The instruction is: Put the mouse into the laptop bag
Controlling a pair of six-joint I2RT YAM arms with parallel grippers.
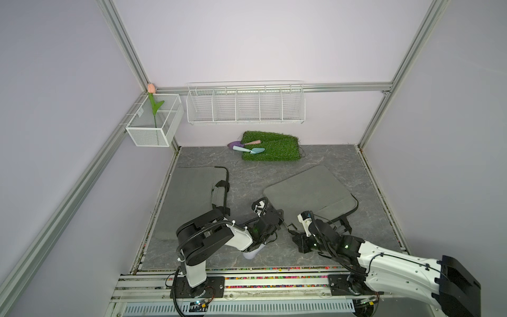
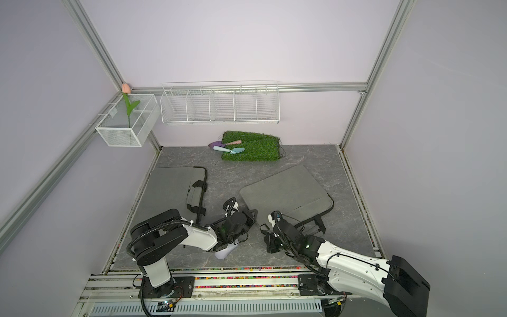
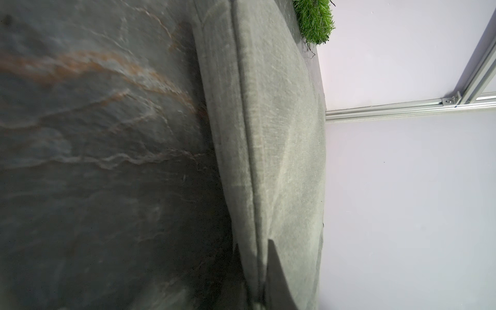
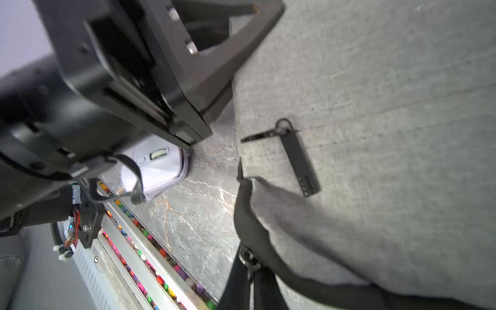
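The grey laptop bag lies at an angle on the right half of the floor. My left gripper is shut on its near-left edge, the cloth running between the fingers. At the bag's dark zipper trim, my right gripper is shut with the small metal zipper pull at its fingertips. A dark tag hangs by a ring on the bag's face. The pale lilac mouse rests on the floor near the front, partly hidden behind the left arm in the top left view.
A second grey bag with a handle lies at the left. Green turf with two small trowels sits at the back. Wire baskets hang on the back and left walls. Bare floor shows between the bags and turf.
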